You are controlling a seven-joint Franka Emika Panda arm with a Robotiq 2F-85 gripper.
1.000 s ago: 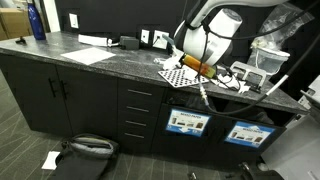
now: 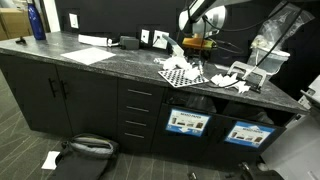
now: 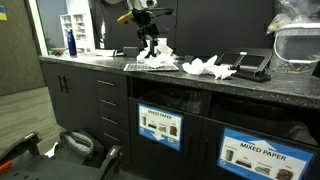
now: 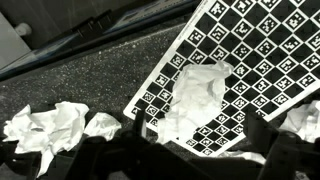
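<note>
My gripper is open, its dark fingers wide apart at the bottom of the wrist view. A crumpled white paper (image 4: pixel 197 98) shows between and beyond them, lying on a black-and-white patterned board (image 4: pixel 246 52); nothing is gripped. More crumpled paper (image 4: pixel 48 130) lies on the dark counter to the left, with a smaller piece (image 4: pixel 103 125) beside it. Another wad (image 4: pixel 304 120) is at the right edge, partly cut off. In exterior view 2 the gripper (image 3: pixel 150 44) hangs over the board area, where white paper stands close behind it.
Two "mixed paper" signs (image 2: pixel 187 122) (image 3: pixel 264 155) mark open bins (image 3: pixel 190 101) under the counter. A dark tray-like object (image 3: pixel 247 62) and a clear container (image 3: pixel 296 45) stand to the right. The counter's left part holds a flat sheet (image 2: pixel 88 55); otherwise much of it is bare.
The arm has swung back and up from the counter's front right, ending over the patterned board. Board and papers on the counter show no clear movement.
</note>
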